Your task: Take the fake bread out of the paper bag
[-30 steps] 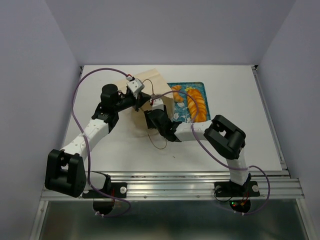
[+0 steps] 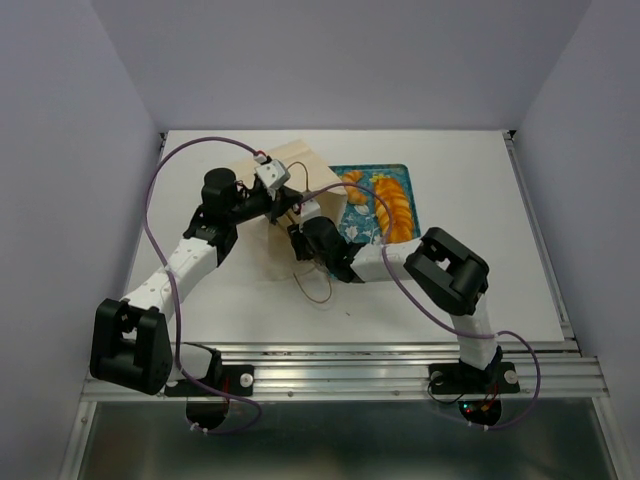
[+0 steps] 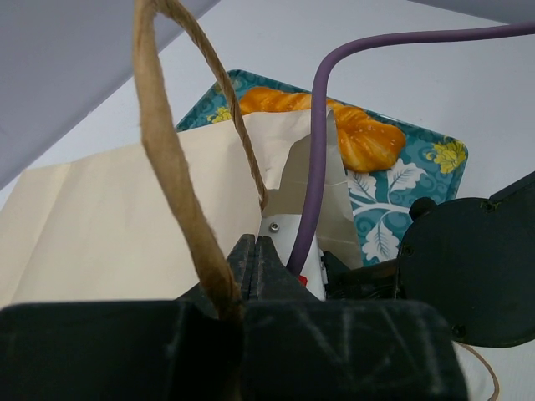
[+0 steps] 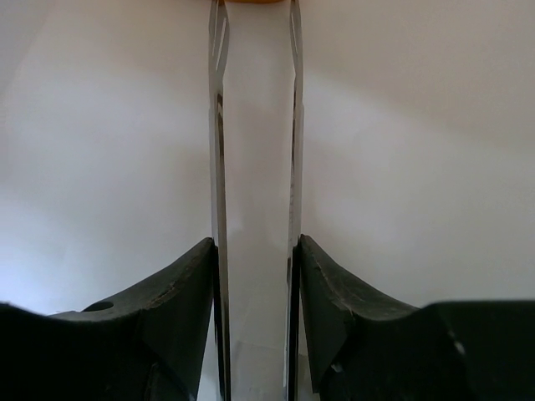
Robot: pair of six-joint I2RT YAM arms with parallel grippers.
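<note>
The beige paper bag (image 2: 264, 240) lies on its side at the left, its mouth towards the front right. My left gripper is shut at the edge of the bag's upper paper layer, which stands raised. At the mouth, below the left gripper, my right gripper (image 2: 297, 242) reaches inwards. It holds metal tongs, whose long arms (image 4: 218, 159) stand apart in the right wrist view. An orange-brown sliver of bread (image 4: 255, 1) shows at that view's top edge, by the fingertips; most of it is out of sight, and I see no grip on it.
A blue patterned tray (image 2: 365, 222) right of the bag holds a long bread (image 2: 393, 208) and a smaller piece (image 2: 354, 188). Twisted handles loop from the bag. The purple cable (image 3: 318, 125) arches nearby. Table space on the right is clear.
Small shifts show in my right gripper and forearm at the bag's mouth; its tip sits slightly nearer the front. The left arm and the tray's breads look unmoved.
</note>
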